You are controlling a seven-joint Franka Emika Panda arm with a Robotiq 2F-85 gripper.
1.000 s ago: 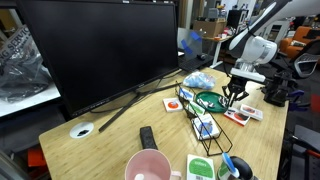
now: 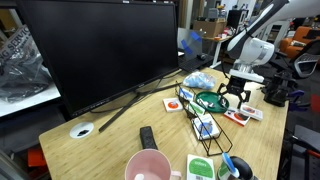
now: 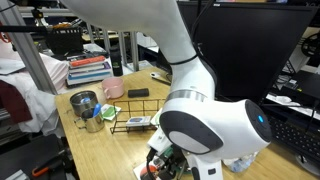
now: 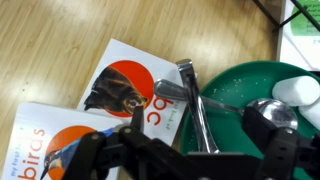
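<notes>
My gripper is open, its dark fingers [image 4: 128, 130] spread on either side in the wrist view. Between them in that view lies a shiny metal utensil [image 4: 199, 112], partly over the rim of a green plate [image 4: 232, 80]. A shiny spoon [image 4: 275, 112] and a white cylindrical object [image 4: 297, 91] are on the plate. Left of it are a white card [image 4: 140, 62] with a red circle and a booklet [image 4: 45, 125] marked "birds". From the first exterior view, the gripper [image 2: 234, 97] is near the green plate [image 2: 207, 103]; contact cannot be judged.
A black wire rack [image 2: 205, 122] stands close to the plate. Nearer the camera are a pink mug [image 2: 149, 165] and a metal pot [image 2: 238, 168]. The monitor [image 2: 115, 50] rises along the back edge. Bare tabletop [image 2: 100, 150] shows at the left.
The hand has shifted and turned slightly near the green plate, and its fingers look wider apart in the first exterior view. Objects on the table appear unmoved.
</notes>
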